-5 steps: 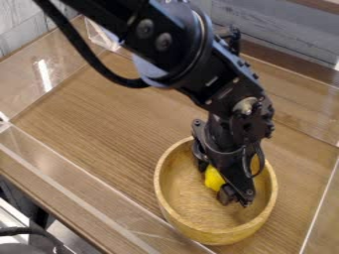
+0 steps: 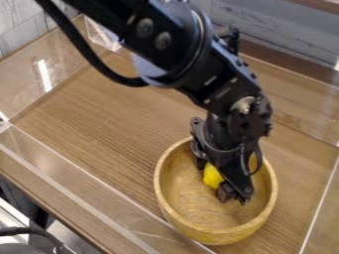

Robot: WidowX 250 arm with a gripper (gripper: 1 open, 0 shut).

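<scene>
A round tan wooden bowl [image 2: 185, 220] sits at the lower middle of the view. My black gripper [image 2: 219, 177] reaches down into it from above, its tips low inside the bowl around a small yellow object [image 2: 213, 175]. The fingers and wrist partly hide that object, so I cannot tell whether they grip it or only surround it.
The wooden table [image 2: 79, 119] is clear to the left of the bowl and at the back right. A clear plastic edge runs along the left. A black cable hangs at the lower left corner, and a pale wall stands at the back.
My gripper has shifted very slightly within the bowl over the yellow object.
</scene>
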